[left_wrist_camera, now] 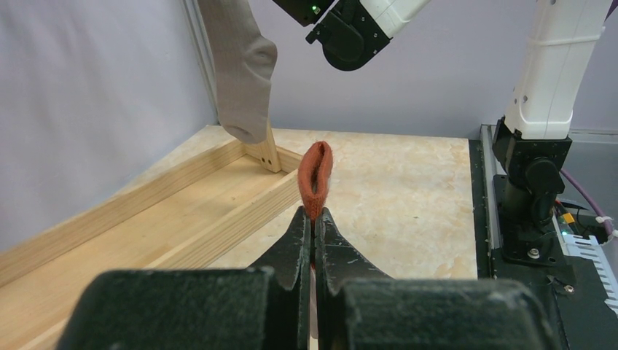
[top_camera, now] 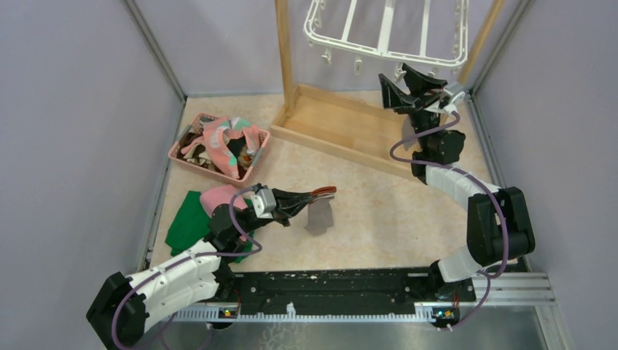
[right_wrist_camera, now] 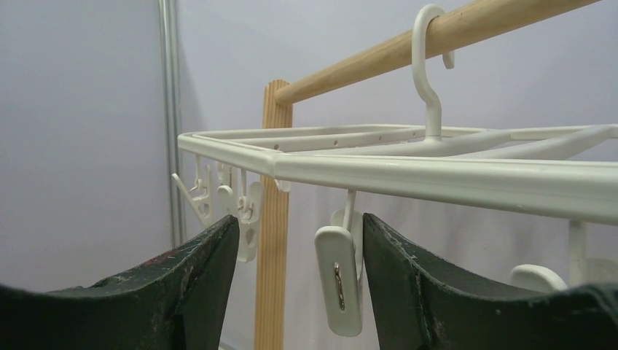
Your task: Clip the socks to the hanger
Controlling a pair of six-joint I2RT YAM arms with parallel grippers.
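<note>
Low over the table, my left gripper (top_camera: 312, 195) is shut on a grey sock with rust-red top (top_camera: 319, 214), seen edge-on between the fingers in the left wrist view. My right gripper (top_camera: 412, 80) is part open at the white hanger (top_camera: 385, 51)'s front rail, its fingers either side of a clip (right_wrist_camera: 338, 281), the left finger apart from it, the right one at its edge. Another grey sock (left_wrist_camera: 240, 80) hangs at the upper left of the left wrist view; what holds it is out of view.
A pink basket (top_camera: 175, 157) of socks sits at the left, with green cloth (top_camera: 182, 222) and pink cloth (top_camera: 217, 197) below it. The wooden stand's tray (top_camera: 335, 127) spans the back; the middle of the table is clear.
</note>
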